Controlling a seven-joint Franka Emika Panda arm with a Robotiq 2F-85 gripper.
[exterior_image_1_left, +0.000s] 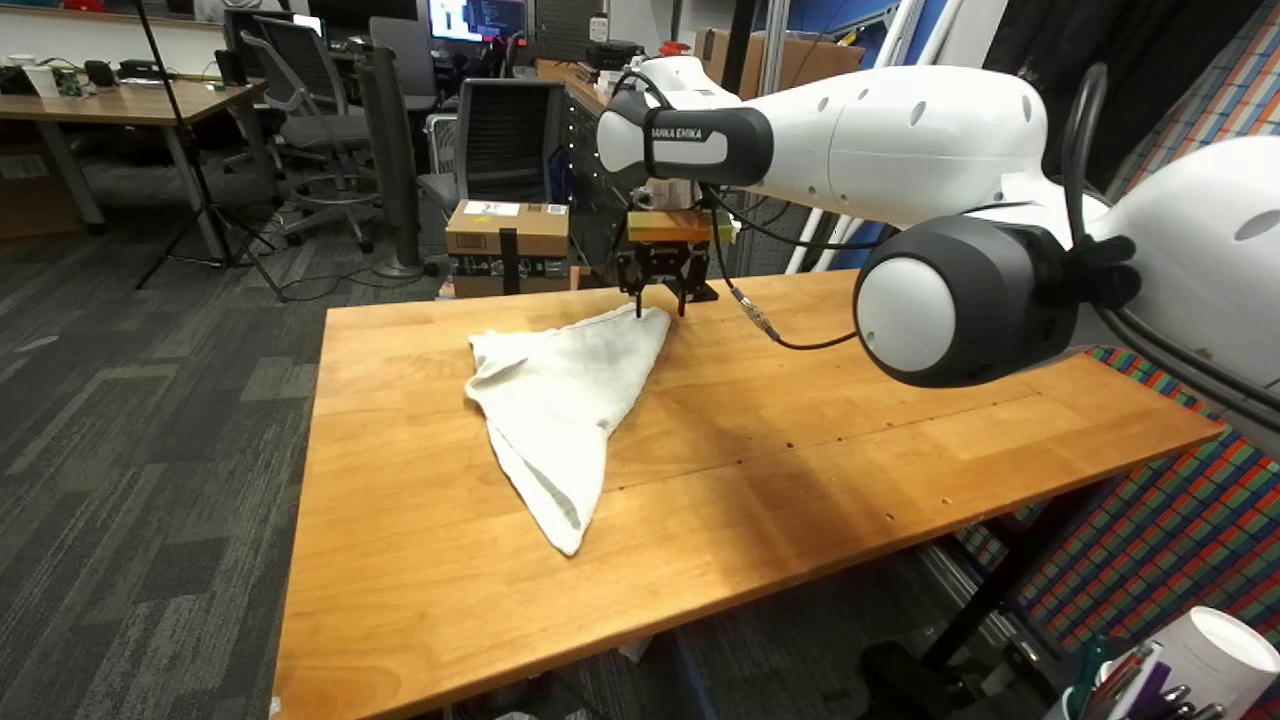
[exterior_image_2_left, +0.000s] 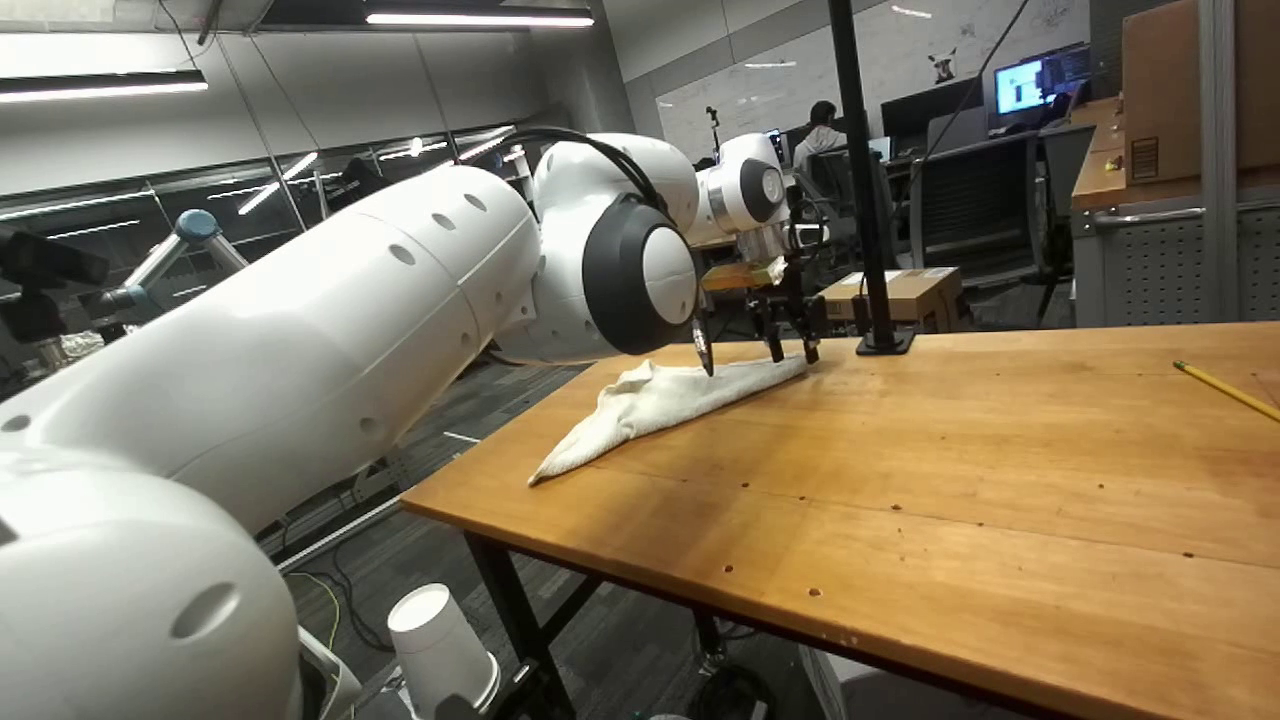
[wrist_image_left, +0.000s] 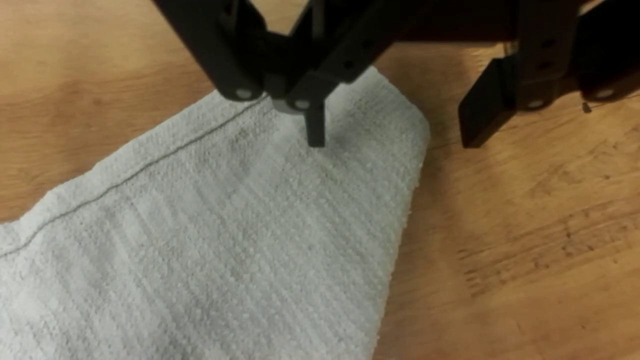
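A white towel (exterior_image_1_left: 558, 402), folded to a rough triangle, lies on the wooden table with its pointed end toward the near side. Over its far right corner stands my gripper (exterior_image_1_left: 660, 310), pointing down, its fingers apart. In the wrist view one finger (wrist_image_left: 315, 129) is over the cloth (wrist_image_left: 258, 240), and the other finger (wrist_image_left: 483, 117) is past the towel's edge, above bare wood. The corner lies between them, not pinched. From the second exterior view, the gripper (exterior_image_2_left: 794, 354) is low at the towel's far end (exterior_image_2_left: 684, 396); whether a fingertip touches the cloth I cannot tell.
A black post (exterior_image_2_left: 882, 342) rises from the table's back edge close to the gripper. A yellow pencil (exterior_image_2_left: 1224, 390) lies on the table, well away from the towel. Most of the tabletop (exterior_image_1_left: 864, 420) is clear. Beyond the back edge is a cardboard box (exterior_image_1_left: 510, 234).
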